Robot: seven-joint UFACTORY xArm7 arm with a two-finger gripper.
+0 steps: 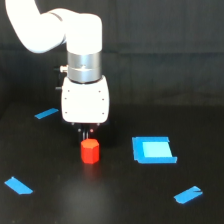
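A small red block stands on the black table, left of the middle. Right above and partly behind it in the picture is my gripper, pointing down from the white arm. Its fingers are dark and small against the dark background, so how far apart they stand is unclear. Whether they touch the block's top or stay behind it is also hard to judge.
To the right lies a pale square framed with blue tape, with nothing on it. Blue tape strips mark the table at the back left, front left and front right. The front middle is clear.
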